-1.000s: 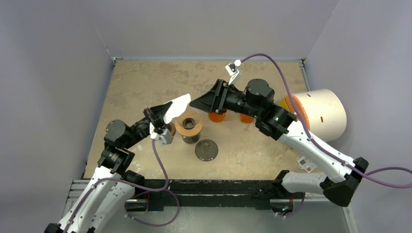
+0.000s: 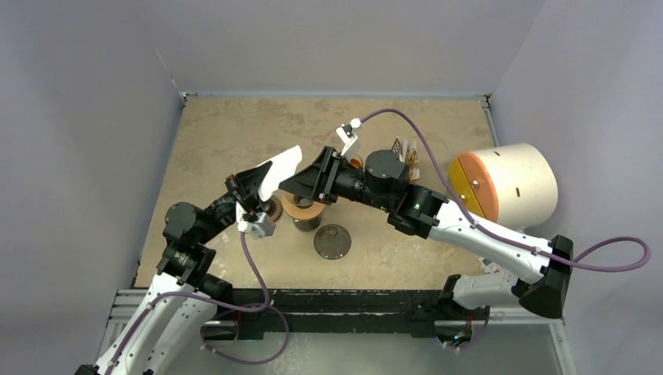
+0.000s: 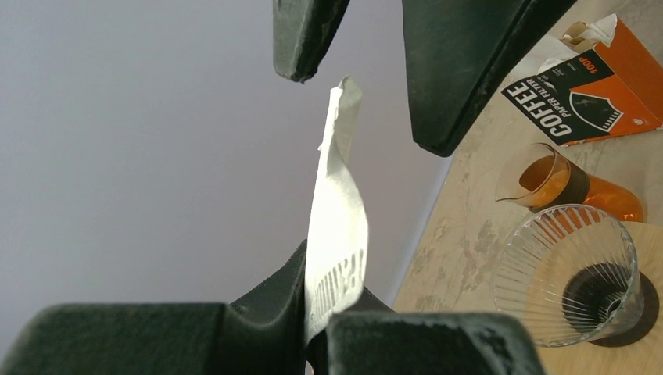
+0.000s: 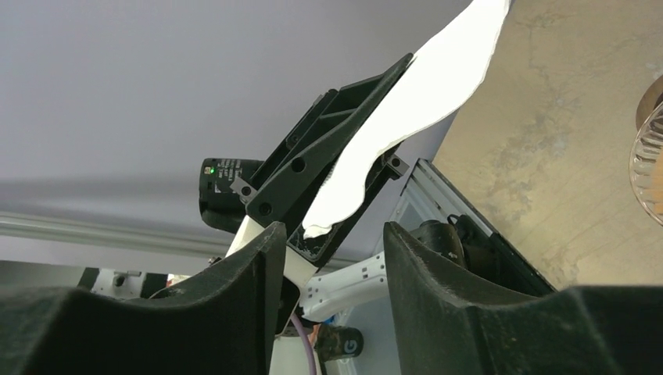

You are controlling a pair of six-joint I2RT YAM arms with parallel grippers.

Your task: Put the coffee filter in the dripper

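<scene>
A white paper filter stands up out of my left gripper, which is shut on its lower end. Seen from the left wrist, the filter is edge-on, its folded top lying below the gap between the right gripper's two dark fingers. My right gripper is part open with nothing between its fingers; in the right wrist view the filter lies beyond them. The clear ribbed dripper sits on a wooden stand, mostly hidden from above by the right gripper.
An orange glass with a dark band and an opened coffee filter box stand near the dripper. In the top view a round dark disc lies in front, and a white cylinder occupies the right side. The table's back left is clear.
My right gripper has moved left and toward the front, coming up close to the filter and over the dripper. The left arm has shifted slightly left with the filter.
</scene>
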